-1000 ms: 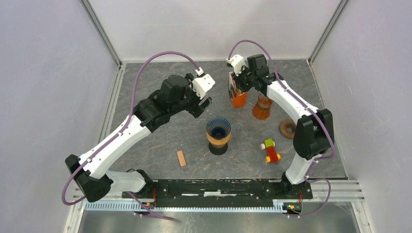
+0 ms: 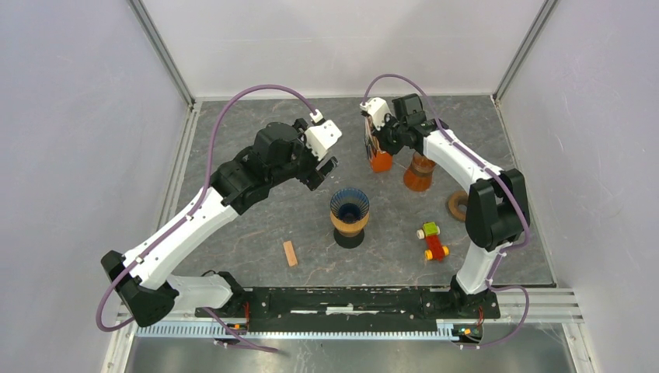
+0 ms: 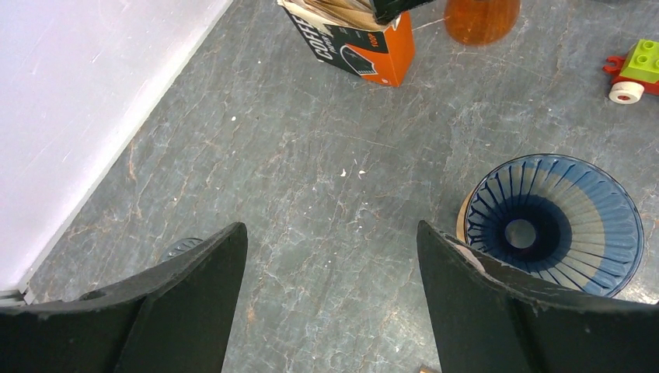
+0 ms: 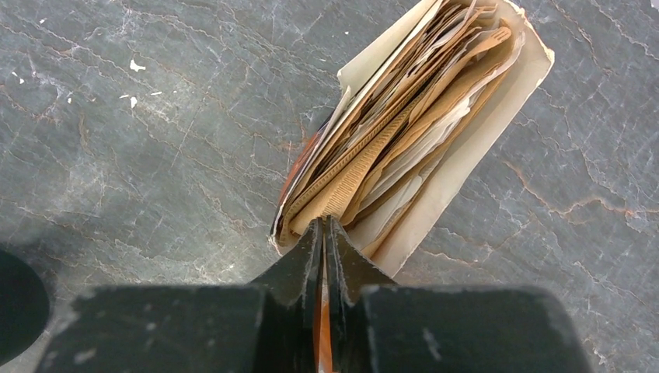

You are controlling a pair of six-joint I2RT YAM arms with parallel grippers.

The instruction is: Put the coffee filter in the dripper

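The dripper [image 2: 350, 211] stands on a dark base at the table's middle; in the left wrist view its ribbed blue cone [image 3: 575, 233] is empty. My left gripper hangs open to its left and behind, nothing between its fingers. The coffee filter box [image 2: 381, 162] [image 3: 373, 58] stands at the back, packed with brown and white filters [image 4: 412, 124]. My right gripper is over the box's near end, its fingertips close together at the filters' edges; whether a filter is between them is unclear.
An orange glass carafe [image 2: 417, 177] stands right of the box. A brown ring [image 2: 458, 214], toy car [image 2: 435, 245] and small wooden block [image 2: 290, 253] lie around the dripper. The left part of the table has a dark ribbed object on it, mostly hidden by my left arm.
My right arm has shifted slightly left and its wrist has changed angle over the filter box. The left arm has moved very slightly; the objects stand as before.
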